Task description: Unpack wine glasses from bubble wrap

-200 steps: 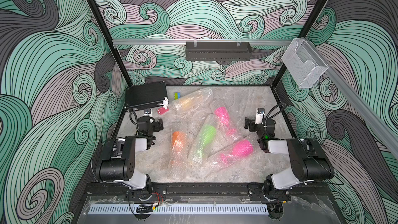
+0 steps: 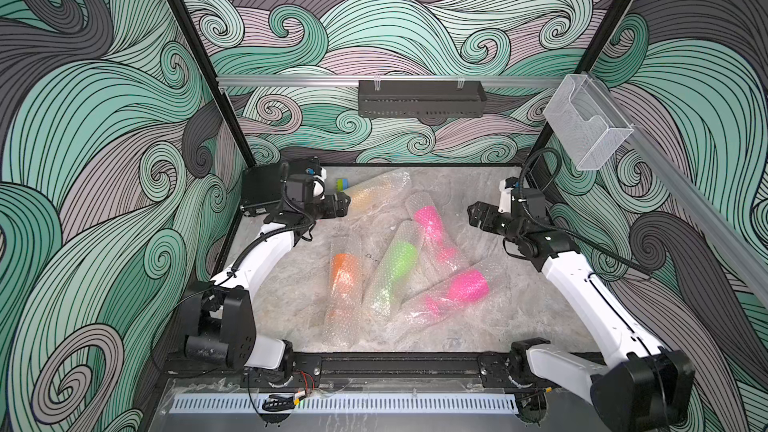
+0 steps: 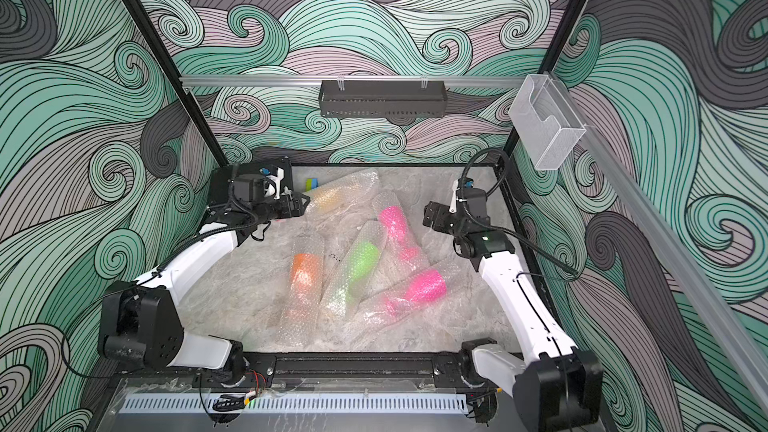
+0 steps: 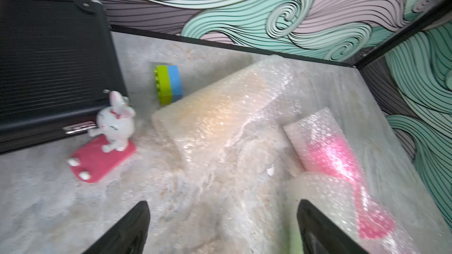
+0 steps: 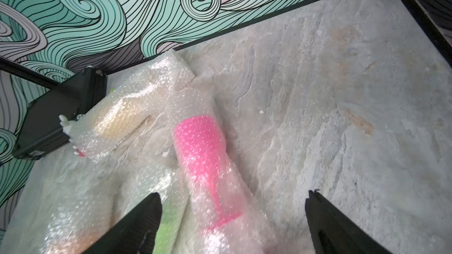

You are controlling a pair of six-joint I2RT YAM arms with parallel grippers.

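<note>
Several glasses lie on their sides in clear bubble wrap on the grey table. The yellow-tinted one (image 2: 374, 193) is at the back left, the orange one (image 2: 344, 272) at the front left, and the green one (image 2: 395, 268) in the middle. Of two pink ones, the upper (image 2: 432, 228) slants behind the lower pink one (image 2: 456, 294). My left gripper is open above the table at the back left, near the yellow one's end, with nothing between its fingers. Over the back right side, my right gripper is open and empty, right of the upper pink glass.
A black case (image 4: 56, 65), a white bunny figure on a red base (image 4: 115, 122) and a green-blue block (image 4: 168, 83) stand at the back left. Bare table (image 5: 301, 80) lies at the back right. A wire basket (image 2: 586, 124) hangs on the right rail.
Both arms have stretched toward the back of the table. Most recently the left gripper moved right and the right gripper moved slightly left. The wrapped glasses have not moved.
</note>
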